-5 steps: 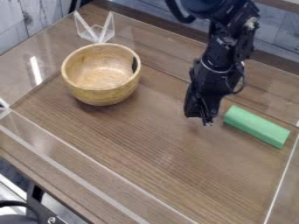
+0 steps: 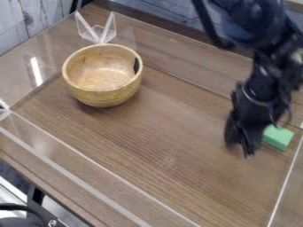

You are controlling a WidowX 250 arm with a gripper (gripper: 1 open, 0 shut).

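My black gripper [image 2: 243, 133] is low on the right side of the table, blurred, its fingers in front of a green block [image 2: 278, 137], which is partly hidden behind them. Whether the fingers are open or shut, and whether they touch the block, I cannot tell.
A wooden bowl [image 2: 102, 89] sits at the upper left, with a clear plastic angular object [image 2: 97, 31] behind it. The middle and lower part of the wooden table [image 2: 130, 168] are clear.
The gripper has moved right and down, over the green block, which is now mostly hidden. The bowl has not moved.
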